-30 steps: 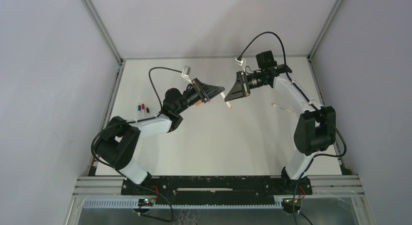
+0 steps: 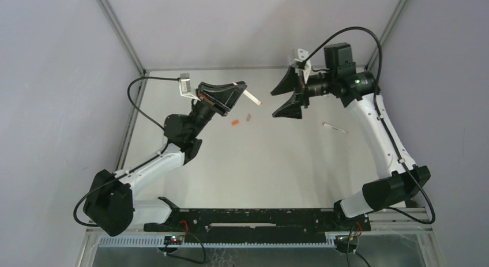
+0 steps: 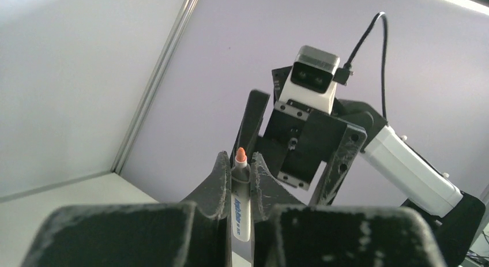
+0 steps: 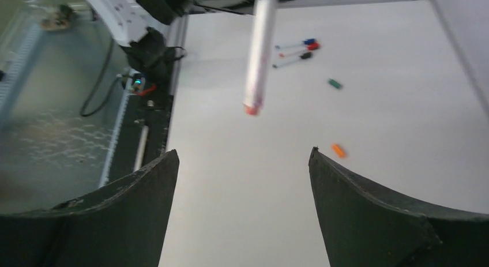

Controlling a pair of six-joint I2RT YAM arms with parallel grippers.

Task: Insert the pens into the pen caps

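A white marker [image 2: 251, 96] with an orange tip is held in my left gripper [image 2: 236, 91], shut on it and raised over the table; the left wrist view shows the marker [image 3: 241, 215] upright between the fingertips. To its right, my right gripper [image 2: 281, 101] stands open with nothing between its fingers. In the blurred right wrist view the held marker [image 4: 259, 59] hangs ahead of the open fingers. An orange cap [image 2: 235, 122] and a reddish cap [image 2: 248, 117] lie on the table, with a green cap [image 4: 335, 83] also visible.
Another marker [image 2: 334, 127] lies on the right of the table [image 2: 271, 169]. Several pens with blue, red and black caps [image 4: 305, 56] show in the right wrist view. The front middle of the table is clear.
My left gripper has moved up and leftward with the marker. My right gripper has moved away from near the marker and opened wider.
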